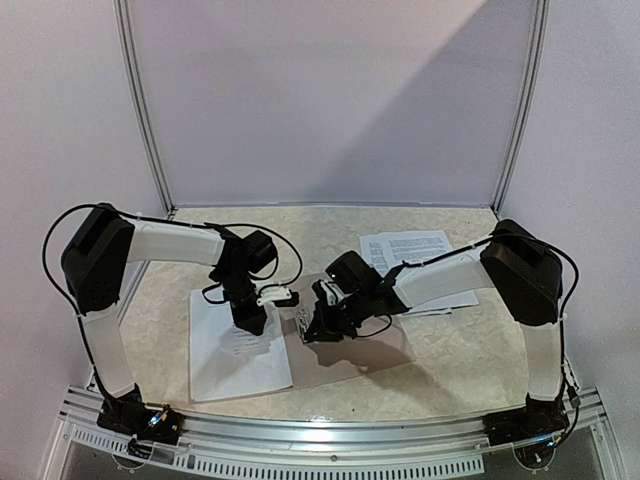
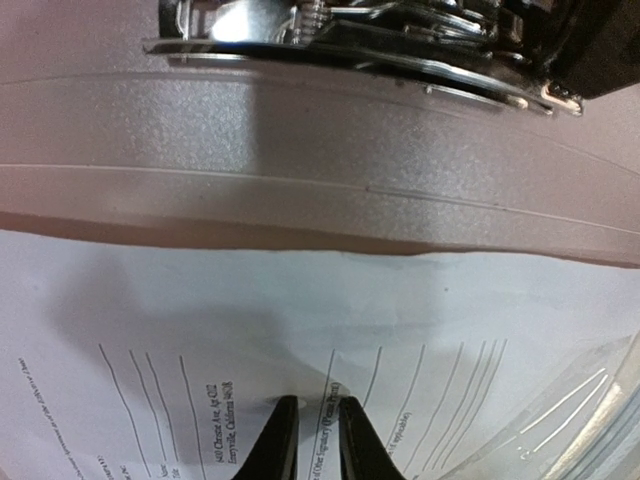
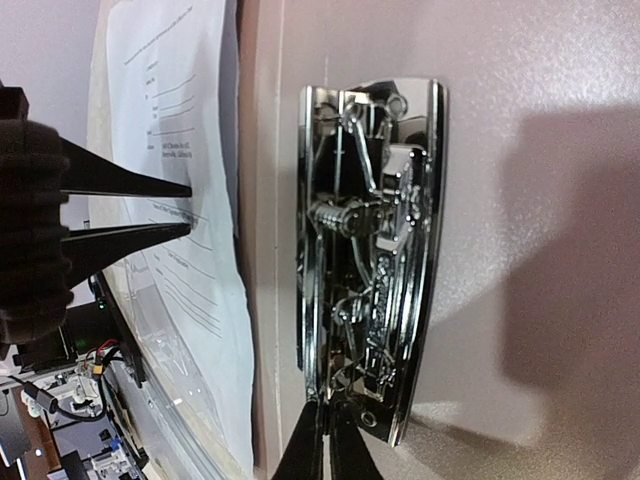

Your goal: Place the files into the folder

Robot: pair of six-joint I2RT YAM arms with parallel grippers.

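The translucent folder (image 1: pixel 380 352) lies open on the table, white printed files (image 1: pixel 222 358) resting on its left half. A metal clip (image 3: pixel 375 250) is fixed to the right half beside the fold. Above the paper, my left gripper stands part open, a gap between its tips and nothing visibly held; its dark fingers (image 3: pixel 125 181) also show in the right wrist view. My right gripper is shut at the clip's lower end, overlapping it in view. Whether it touches the metal I cannot tell. Nothing shows between its fingers.
More printed sheets (image 1: pixel 408 247) lie loosely stacked at the back right, partly hidden behind the right arm. Bare table (image 1: pixel 465 355) shows to the right of the folder. A metal rail (image 1: pixel 330 425) runs along the front edge.
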